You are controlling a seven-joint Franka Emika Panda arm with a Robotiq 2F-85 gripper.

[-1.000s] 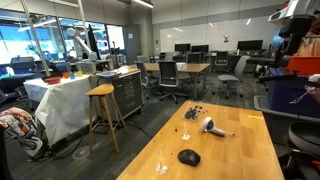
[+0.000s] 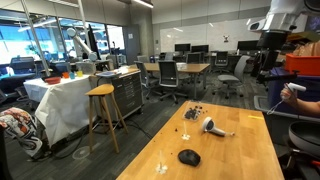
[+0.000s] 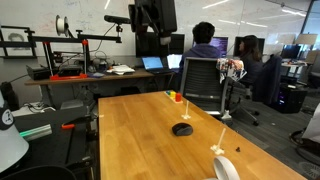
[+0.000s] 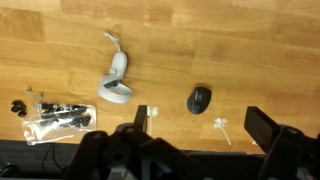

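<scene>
My gripper stands open high over the table, with its dark fingers (image 4: 266, 127) spread wide and nothing between them. A black computer mouse (image 4: 199, 100) lies on the wooden table, well below and apart from the fingers; it also shows as the dark mouse (image 3: 182, 129) in exterior view 2. To its left in the wrist view is a white hand controller (image 4: 116, 78) with a ring end. My gripper (image 3: 153, 40) appears at the top of exterior view 2.
A clear bag of small black parts (image 4: 62, 120) lies near the table's edge. White stick-like pieces (image 4: 221, 130) rest near the mouse. At right, a person's hand holds a white controller (image 2: 296, 87). Much of the wooden tabletop (image 2: 225, 155) is bare.
The arm at the upper right of exterior view 1 has shifted a little to the left. A hand with a white controller has come into view below it. The table objects have not moved.
</scene>
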